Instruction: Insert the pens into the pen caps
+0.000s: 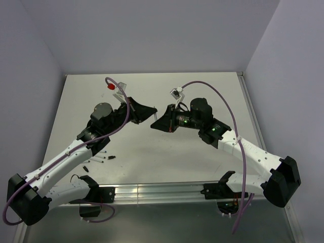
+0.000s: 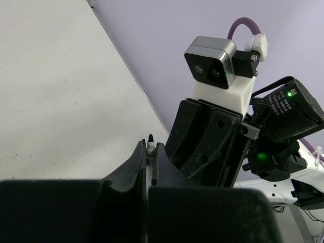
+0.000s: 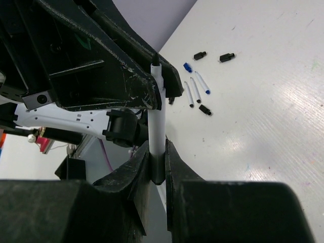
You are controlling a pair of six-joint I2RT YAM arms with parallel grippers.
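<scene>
A white pen (image 1: 155, 116) bridges the small gap between my two grippers. My left gripper (image 1: 156, 110) is shut around its upper part; in the left wrist view the pen's black tip (image 2: 151, 137) pokes out past the fingertips. Its lower end is dark (image 3: 158, 172) and sits between the fingers of my right gripper, which is shut on it; whether that dark end is a cap I cannot tell. Loose on the table lie several pens (image 3: 195, 90), a blue cap (image 3: 188, 67) and black caps (image 3: 227, 57).
The loose pens and caps rest at the table's left, partly behind my left arm (image 1: 71, 157). Bare white table (image 1: 152, 162) stretches below the grippers and to the right. Walls (image 1: 152, 35) enclose the back and sides.
</scene>
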